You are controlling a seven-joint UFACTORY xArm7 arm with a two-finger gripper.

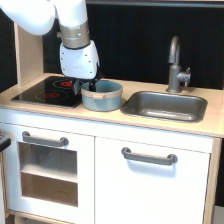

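Note:
A white robot arm [76,40] comes down from the top left over a toy kitchen. Its dark gripper [84,84] is low at the left rim of a light blue-grey pot [104,98], which stands on the counter between the black stovetop and the sink. The fingers are small and dark here; whether they are open or shut on the rim cannot be made out.
A black stovetop [40,92] with red rings is at the left. A steel sink [164,104] with a faucet [175,75] is at the right. Below are white cabinet doors [150,190], with a see-through window in the one at the left.

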